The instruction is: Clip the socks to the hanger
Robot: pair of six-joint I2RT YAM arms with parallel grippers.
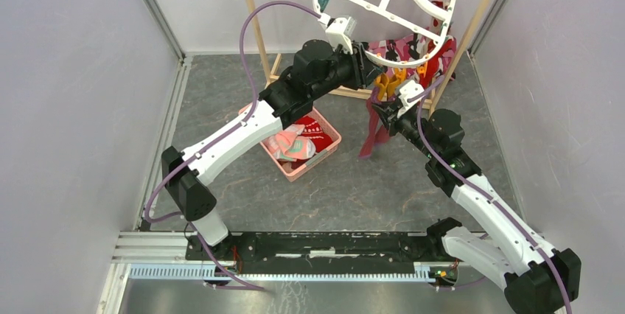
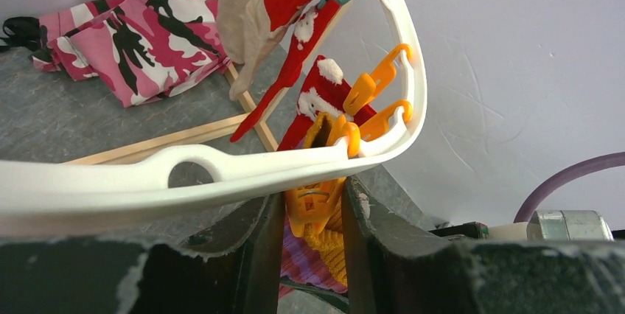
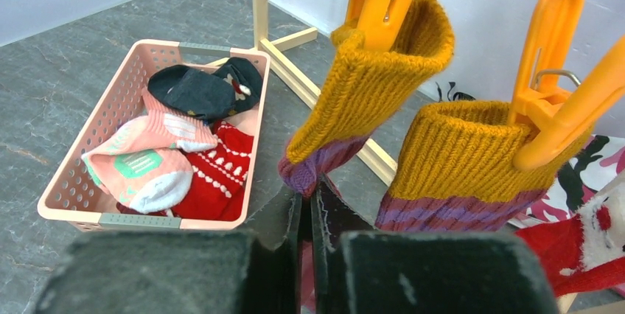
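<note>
My left gripper is shut on an orange clip (image 2: 308, 200) right under the front rim of the white hanger (image 2: 258, 169). An orange hook shows above the rim there; I cannot tell whether it belongs to this clip. From the held clip hangs a mustard and purple sock (image 3: 368, 85). My right gripper has its fingers close together on this sock's purple part, where the cloth is bunched. Beside it, a matching sock (image 3: 472, 152) hangs in another orange clip (image 3: 549, 85).
A pink basket (image 1: 325, 154) with several socks and other cloth stands on the floor. Red socks (image 2: 295, 71) and pink camouflage cloth (image 2: 151, 37) are behind the rim. A wooden frame (image 1: 254, 19) supports the hanger. The floor in front is clear.
</note>
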